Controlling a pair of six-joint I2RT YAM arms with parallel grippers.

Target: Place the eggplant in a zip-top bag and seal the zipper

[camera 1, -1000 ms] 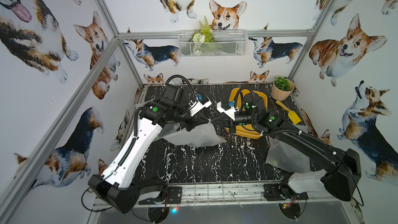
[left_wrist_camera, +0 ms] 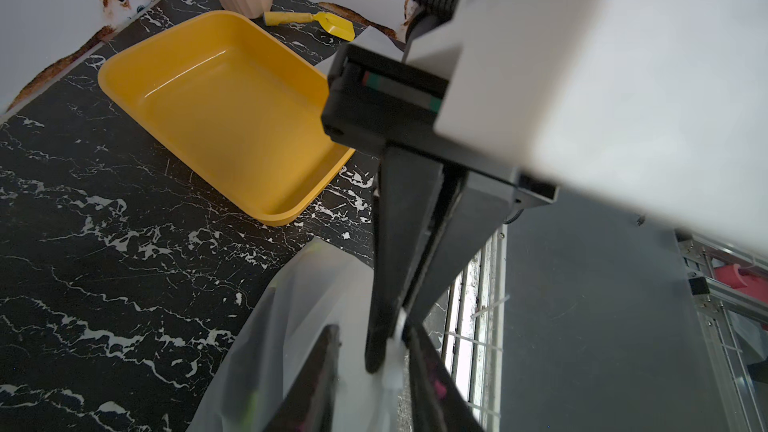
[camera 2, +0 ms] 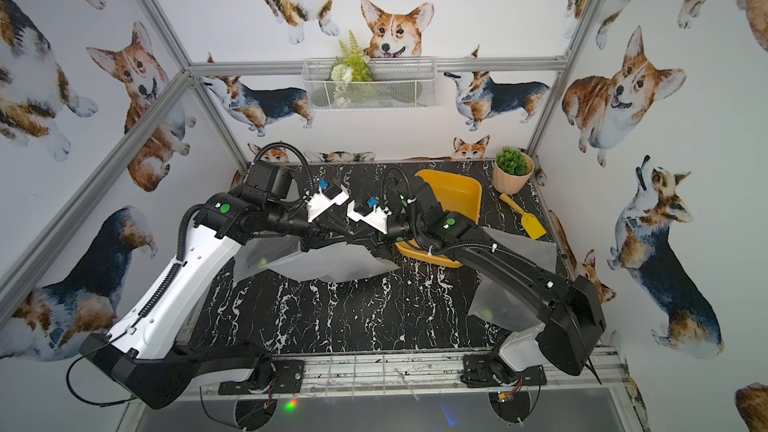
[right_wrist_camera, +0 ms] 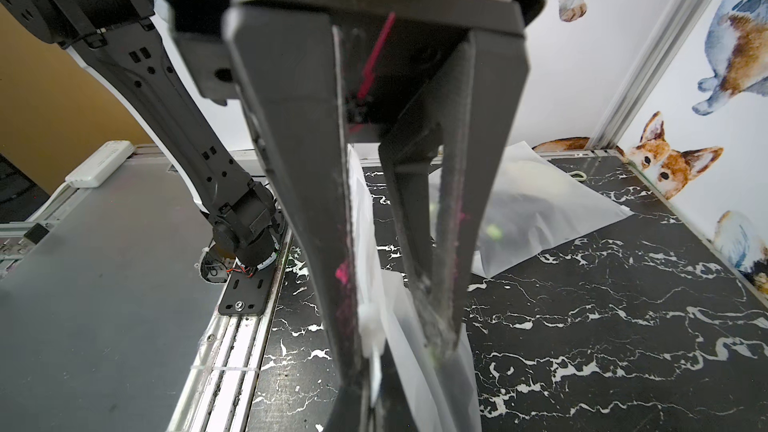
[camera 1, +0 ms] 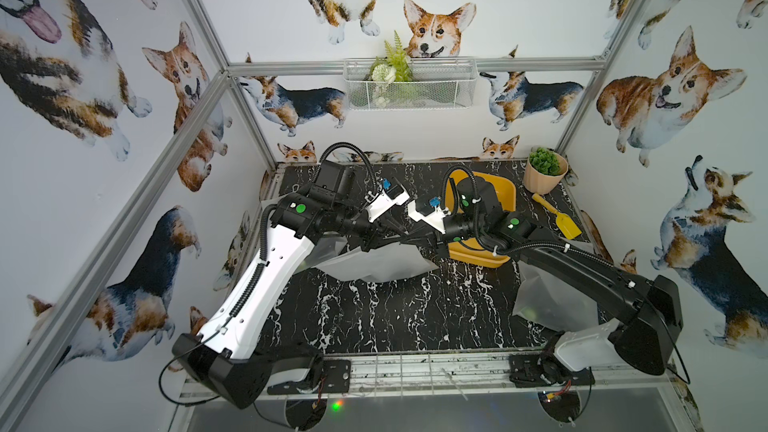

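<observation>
A translucent zip bag (camera 1: 376,264) hangs beneath both grippers, over the middle of the table; in the left wrist view it fills the bottom centre (left_wrist_camera: 280,328). My right gripper is shut on the white upper strip of this bag, which runs down between its fingers in the right wrist view. My left gripper is beside it at the same edge, its blurred fingers apart, the white strip and right fingertips between them. In both top views the two grippers nearly touch. No eggplant can be clearly made out.
A yellow tray (left_wrist_camera: 208,112) stands at the back right, with a potted plant (camera 1: 544,172) and yellow shovel (camera 1: 566,222) beside it. More plastic bags (camera 1: 552,296) lie at the right and left. The front of the table (camera 1: 432,312) is clear.
My right gripper has moved left to my left gripper, closing the space between them. My left arm has barely moved.
</observation>
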